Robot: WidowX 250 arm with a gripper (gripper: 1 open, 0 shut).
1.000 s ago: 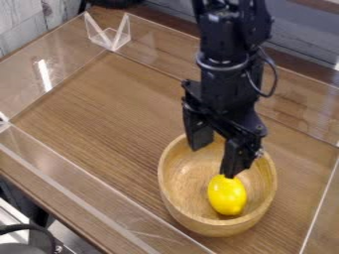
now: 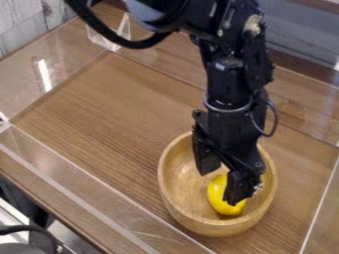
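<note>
A yellow oval object [image 2: 228, 197] lies inside a tan oval bowl [image 2: 183, 203] in the lower middle of the camera view. My black gripper [image 2: 225, 169] hangs over the bowl, its open fingers reaching down around the upper part of the yellow object, which is partly hidden behind them. The arm comes down from the top of the view and covers the back of the bowl.
The wooden table is clear to the left of the bowl and at the right. A clear rack-like item [image 2: 119, 30] stands at the back left, near the table's edge.
The gripper has moved down and toward the front of the bowl, closer over the yellow object, which now is partly covered by it.
</note>
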